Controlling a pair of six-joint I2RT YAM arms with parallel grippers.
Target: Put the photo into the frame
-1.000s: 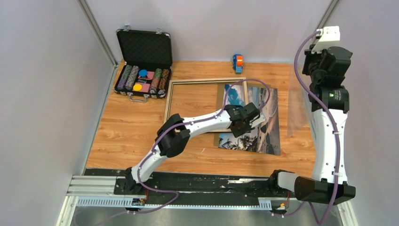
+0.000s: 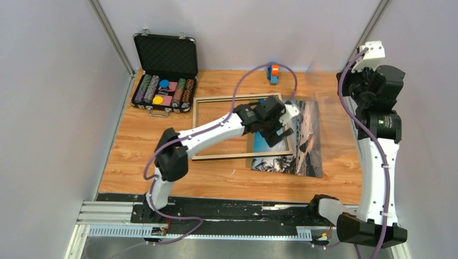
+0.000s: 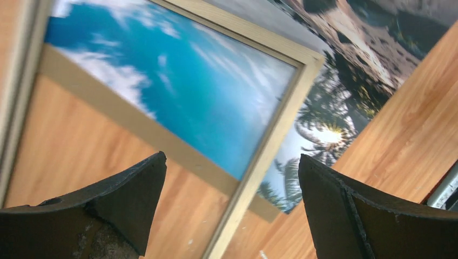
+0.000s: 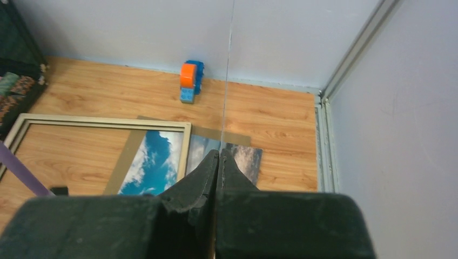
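An empty wooden frame (image 2: 237, 156) lies on the table, its right side over a beach photo (image 2: 310, 135) with sea, rocks and palms. Brown board (image 3: 97, 91) borders a blue-sky picture area visible inside the frame. Above the frame's right side, my left gripper is open with nothing between its fingers. My right gripper, raised at the right, is shut on a thin clear sheet (image 2: 329, 108). This sheet shows edge-on as a fine line in the right wrist view and hangs above the table.
An open black case of chips (image 2: 164, 97) stands at the back left. A blue and orange toy (image 2: 273, 73) sits near the back wall. Walls close in the sides; the table's front left is bare.
The frame has shifted slightly toward the front. My left gripper has left its lower right edge area and moved up and back. The right arm, with the clear sheet, has swayed slightly.
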